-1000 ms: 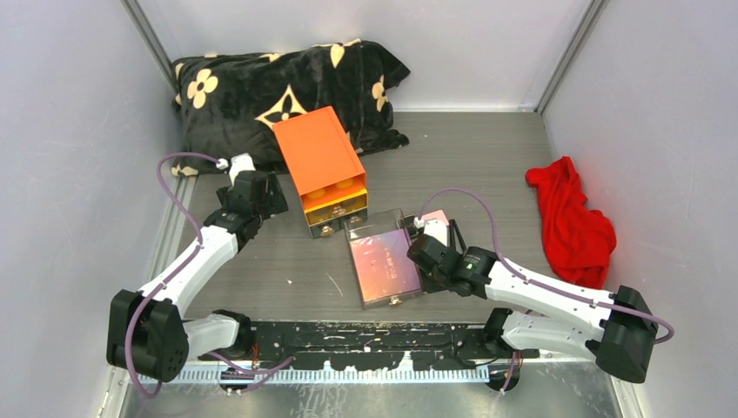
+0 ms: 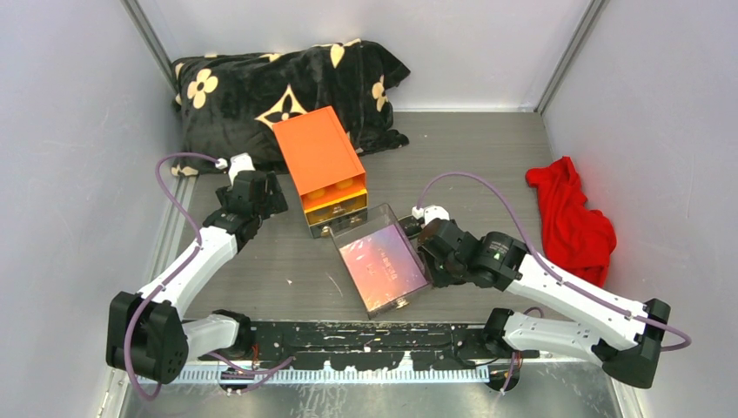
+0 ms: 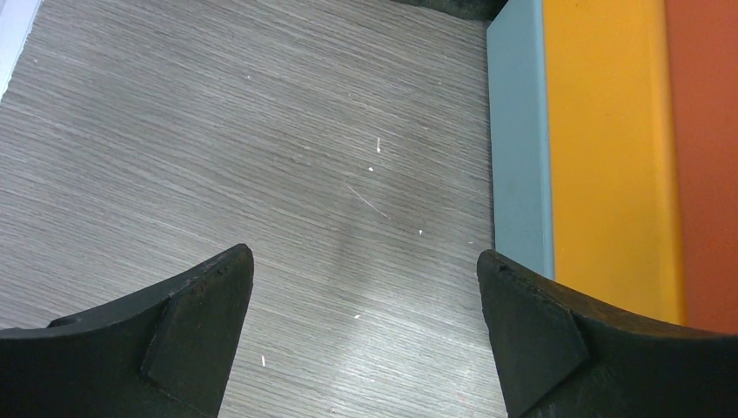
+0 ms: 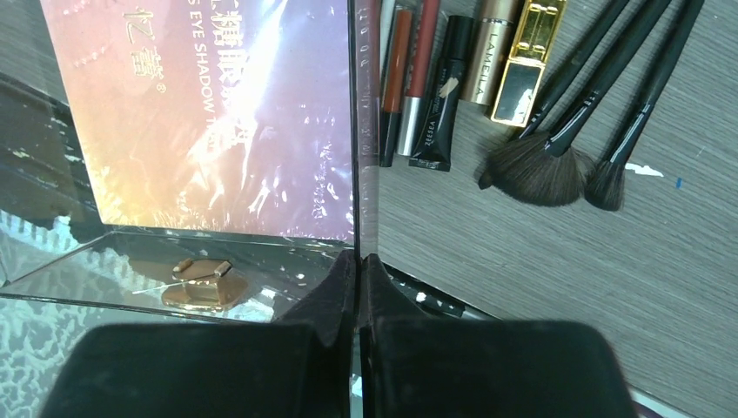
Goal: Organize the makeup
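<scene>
A clear drawer [image 2: 352, 270] holding a pink eyeshadow palette [image 2: 383, 261] is near the front centre. My right gripper is shut on the drawer's right wall. Beside it, in the right wrist view, lie lip pencils and tubes [image 4: 444, 87], a gold lipstick [image 4: 526, 65] and several black brushes [image 4: 570, 161]. My left gripper is open and empty over bare table, left of the orange organizer [image 2: 313, 148].
A black patterned cloth [image 2: 226, 96] lies along the back, a red cloth [image 2: 566, 218] at the right. The table [image 2: 461, 139] is clear at the back right.
The clear drawer with its palette has lifted up and tilted, along with my right gripper and arm. The left arm has not moved.
</scene>
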